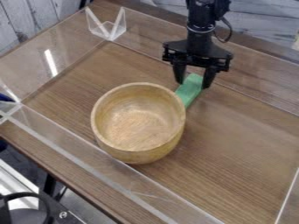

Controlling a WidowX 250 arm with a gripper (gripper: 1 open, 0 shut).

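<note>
My black gripper (pixel 197 63) is at the upper middle, its fingers lowered over a green bar (pixel 190 89), whose upper end is hidden by them. Whether they touch or grip it cannot be told. The bar lies on the wooden table beside the upper right rim of a large tan bowl (pixel 138 122).
A small clear object (pixel 107 23) stands at the upper left. Dark cables or parts show at the lower left edge. The table (pixel 239 140) is bare on the right and across much of the upper left.
</note>
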